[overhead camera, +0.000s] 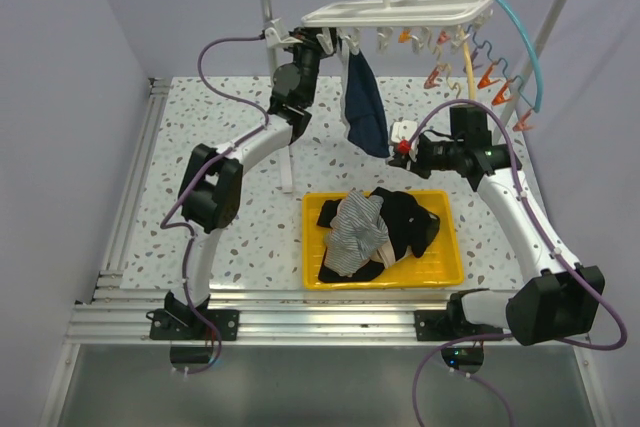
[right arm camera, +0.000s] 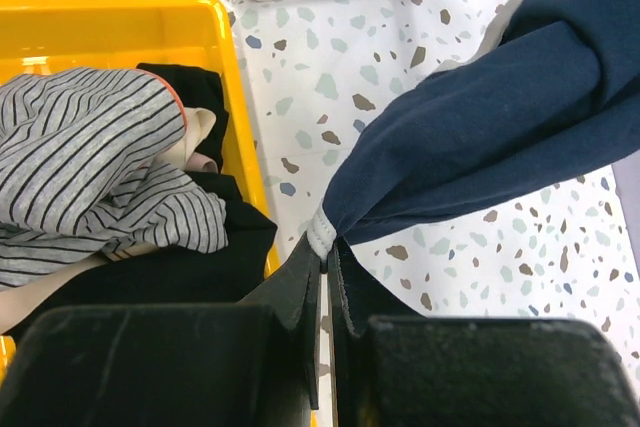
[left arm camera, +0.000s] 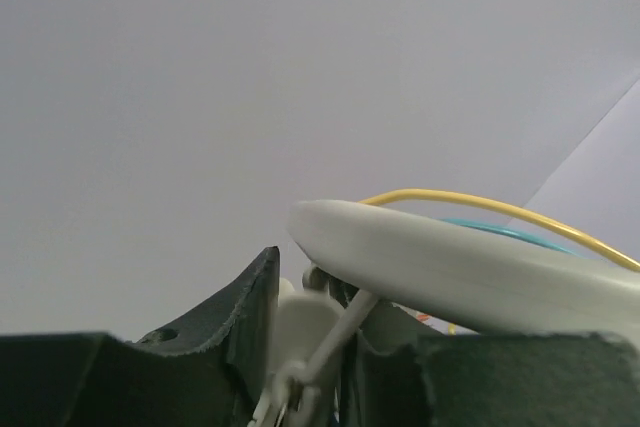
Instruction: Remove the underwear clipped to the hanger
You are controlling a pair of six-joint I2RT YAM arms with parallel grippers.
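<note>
Navy underwear [overhead camera: 365, 107] hangs from a white clip hanger [overhead camera: 395, 12] at the top of the top view. My left gripper [overhead camera: 325, 42] is up at the hanger's left end; in the left wrist view the white hanger bar [left arm camera: 450, 267] crosses over its fingers, and how far they are open is hard to tell. My right gripper is shut on the lower corner of the navy underwear [right arm camera: 470, 117], pulling it taut toward itself.
A yellow bin [overhead camera: 310, 237] with striped and black garments stands below. Coloured hangers [overhead camera: 535, 67] hang at the right of the white rack [overhead camera: 550, 17]. The speckled table is clear at left.
</note>
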